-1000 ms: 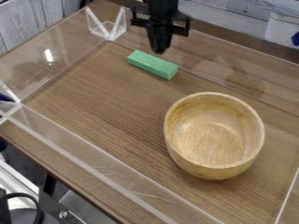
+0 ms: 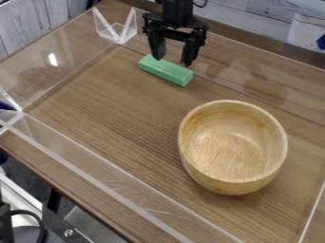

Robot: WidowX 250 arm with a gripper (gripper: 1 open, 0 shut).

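Note:
The black gripper (image 2: 172,46) hangs over the back of the wooden table, open, its fingers spread just above a green block (image 2: 166,70). The block is a long bar lying at a slant; whether the fingers touch it is hard to tell. A large round tan bowl (image 2: 233,146) stands at the front right.
A clear plastic object (image 2: 116,25) stands at the back left. The left and middle of the wooden table (image 2: 95,133) are otherwise clear. Dark cables lie at the front left edge.
The gripper has come down toward the green block since a second ago. The block and bowl look unchanged.

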